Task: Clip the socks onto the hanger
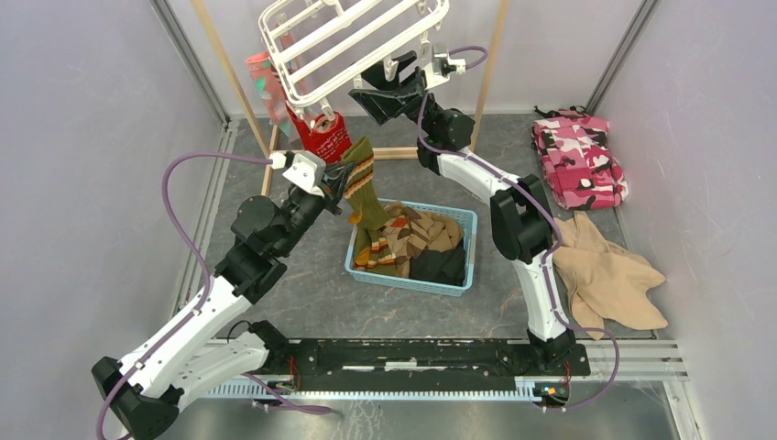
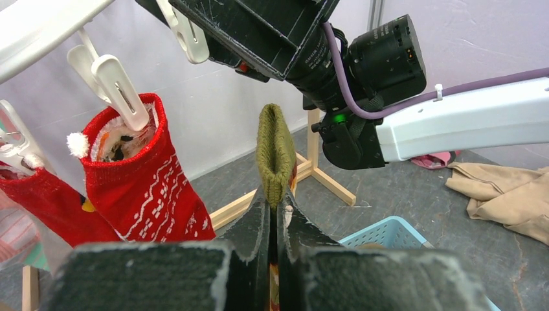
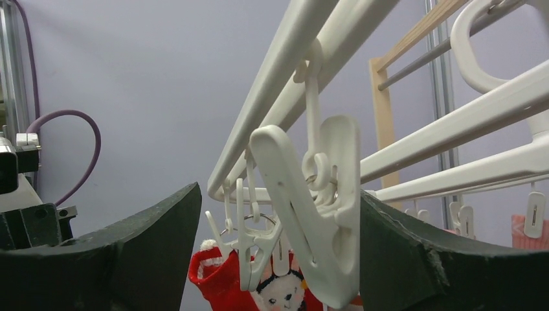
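An olive striped sock hangs from my left gripper, which is shut on it; in the left wrist view its green cuff rises above the fingers. My right gripper is open at the white hanger; in the right wrist view a white clip hangs between its wide-apart fingers. Red socks hang from clips on the hanger, left of the held sock.
A blue basket of socks sits on the floor below. A pink camouflage bag and beige cloth lie at the right. The wooden stand is behind the hanger.
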